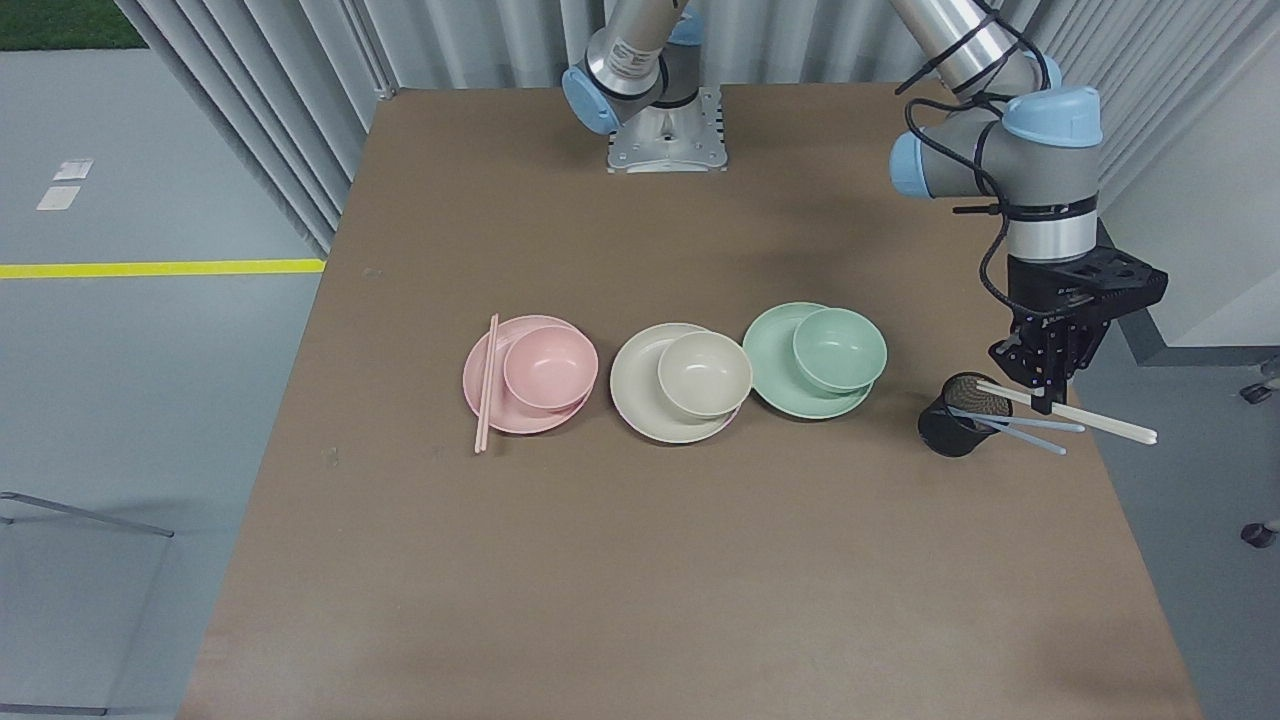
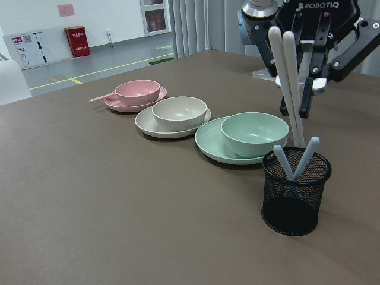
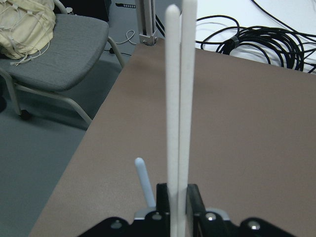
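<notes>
My gripper (image 1: 1041, 396) is shut on a pair of white chopsticks (image 2: 289, 80), held above a black mesh cup (image 2: 291, 208) at the table's right edge. In the left view the white pair stands tilted over the cup, which holds pale blue sticks (image 2: 306, 155); whether the lower ends are inside is unclear. In the wrist view the white pair (image 3: 185, 98) fills the middle.
Pink (image 1: 551, 365), cream (image 1: 704, 374) and green (image 1: 840, 349) bowls sit on matching plates in a row; pink chopsticks (image 1: 487, 382) lie on the pink plate. The front of the table (image 1: 672, 576) is clear.
</notes>
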